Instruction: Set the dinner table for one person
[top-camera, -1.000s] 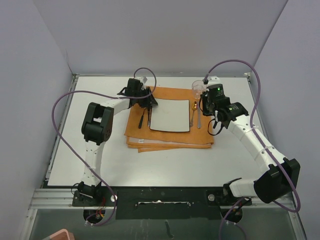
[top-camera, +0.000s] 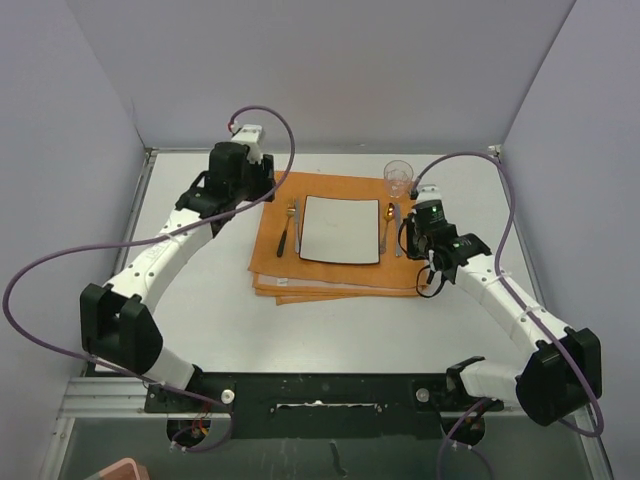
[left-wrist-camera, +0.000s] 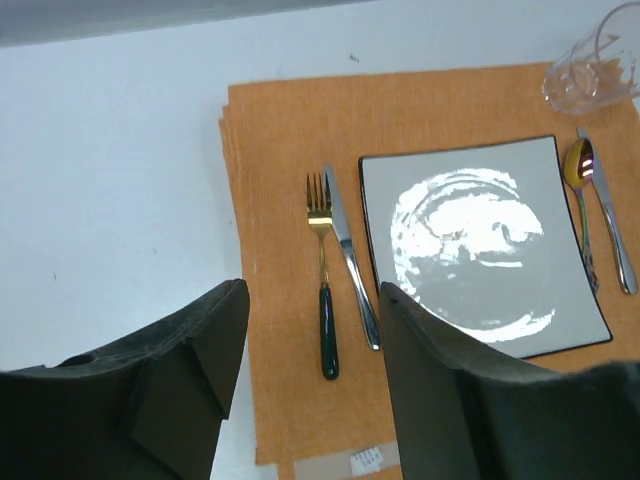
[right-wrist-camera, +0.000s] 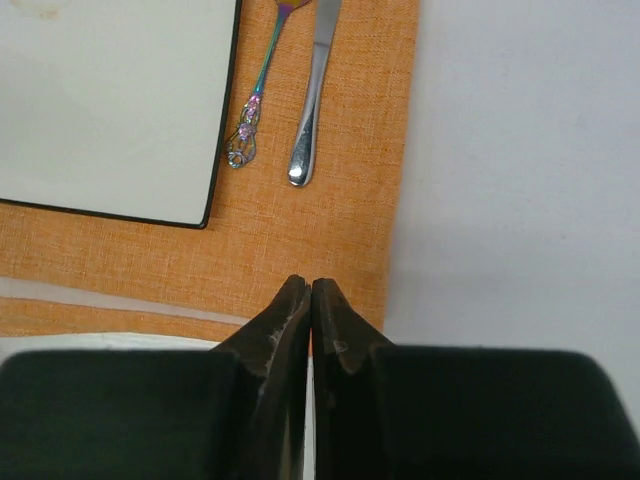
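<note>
A white square plate (top-camera: 340, 230) with a dark rim lies mid-placemat. Left of it are a black-handled golden fork (left-wrist-camera: 329, 330) and a silver knife (left-wrist-camera: 345, 245), side by side. Right of the plate, a spoon (right-wrist-camera: 258, 100) with a rainbow-tinted handle rests beside a second knife (right-wrist-camera: 315, 100). A clear glass (top-camera: 397, 176) is at the placemat's far right corner. My left gripper is open and empty, above the placemat's left side. Over the placemat's right side my right gripper is shut, nothing showing between its fingers.
The orange placemat (top-camera: 340, 272) overlaps other sheets (top-camera: 310, 290) along its near edge. White table (top-camera: 190, 300) is clear to the left, and there is bare room on the right. Cables loop above both arms.
My left gripper has swung back and left, away from the plate's left side. The right gripper has shifted slightly nearer the robot. The tableware looks unmoved.
</note>
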